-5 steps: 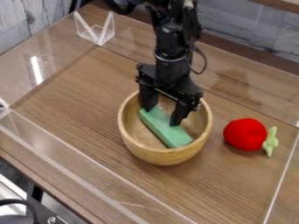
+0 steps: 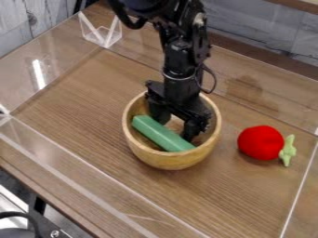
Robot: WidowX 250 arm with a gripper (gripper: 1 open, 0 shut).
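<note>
A wooden bowl holds a green elongated object. The black gripper reaches down into the back of the bowl, over and beside the green object. Its fingers are dark and overlap, so I cannot tell whether they are open or shut or what is between them.
A red round object with a pale green top lies right of the bowl on the wooden table. A clear plastic item is at the back left. The table's left is free; its edge runs at the lower left.
The gripper has shifted slightly left and down in the bowl. The green object has moved a little left, and the bowl has shifted slightly.
</note>
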